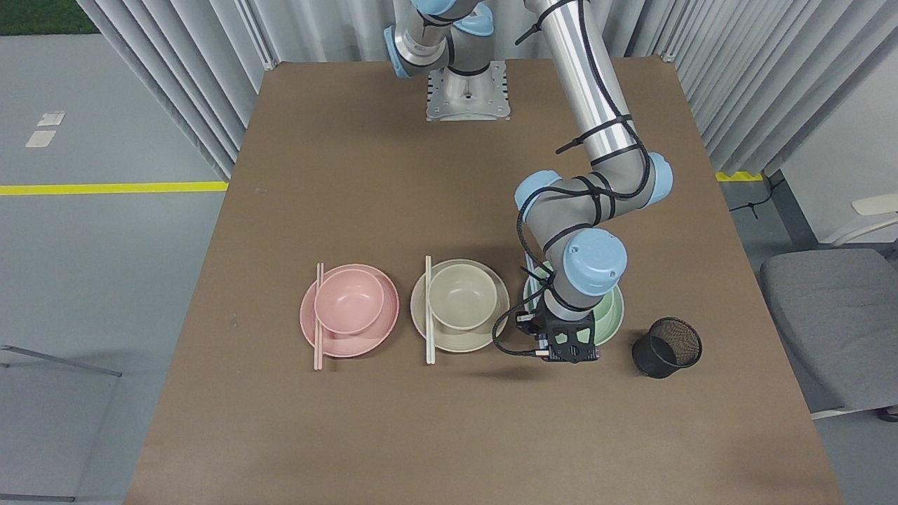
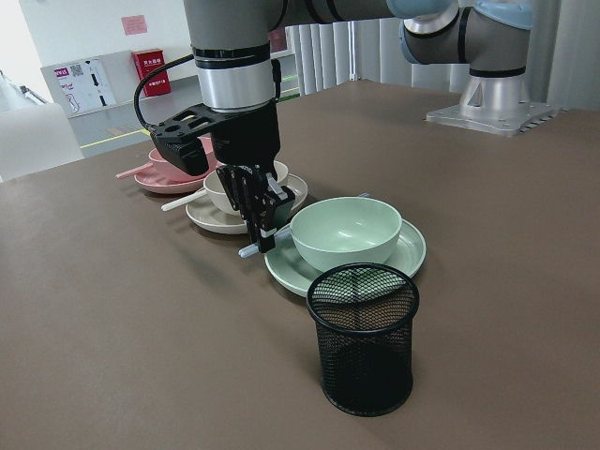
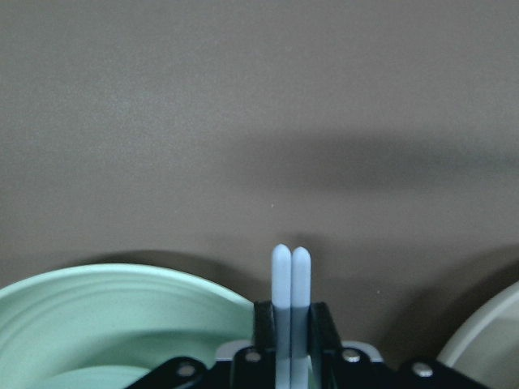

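The gripper holds a pair of light blue chopsticks [image 3: 281, 275] in the wrist view, low beside the green plate [image 2: 412, 251] and green bowl [image 2: 346, 234]. In the left view the chopsticks cross the plate's side, partly hidden by gripper and bowl. In the front view the arm covers much of the green set. To its left stand a cream plate [image 1: 459, 341] and bowl [image 1: 462, 294] with white chopsticks [image 1: 429, 320], then a pink plate [image 1: 362, 344] and bowl [image 1: 349, 299] with pink chopsticks [image 1: 319, 328].
A black mesh pen holder [image 1: 666, 348] stands on the table right of the green plate. The robot base [image 1: 467, 101] is at the back. The front of the table [image 1: 471, 438] is clear.
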